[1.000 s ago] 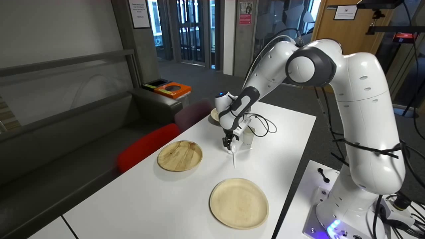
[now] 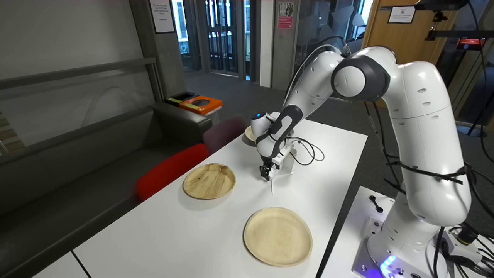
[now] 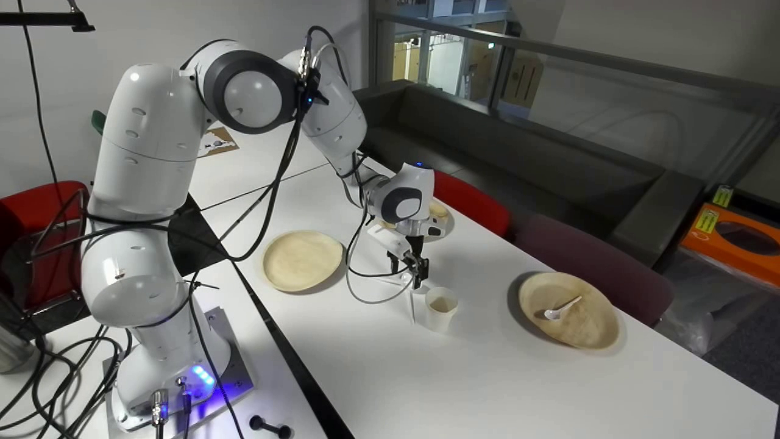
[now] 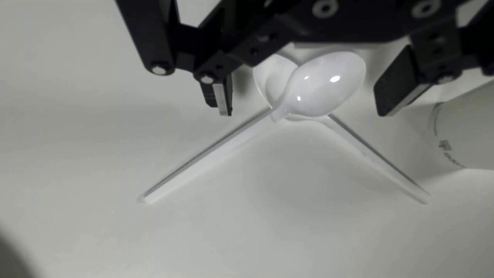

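Two white plastic spoons lie crossed on the white table, bowls overlapping. In the wrist view, the upper spoon (image 4: 329, 83) has its handle running to the lower left; the bowl of the lower spoon (image 4: 268, 76) is partly covered, and its handle points to the lower right. My gripper is open, its fingers on either side of the overlapping bowls with nothing gripped. In exterior view 1 the gripper (image 2: 271, 173) hangs low over the table by the spoons. Beside it stands a white cup (image 3: 440, 308), upright.
A pale round plate (image 2: 278, 237) lies nearer the robot base, and a wooden plate (image 2: 209, 181) near the couch side. A third plate (image 3: 568, 319) holds another white spoon (image 3: 563, 308). Cables (image 3: 352, 256) loop beside the wrist. Open table lies between the plates.
My gripper has come down a little, closer to the table and the spoons. The plates and cup have not moved.
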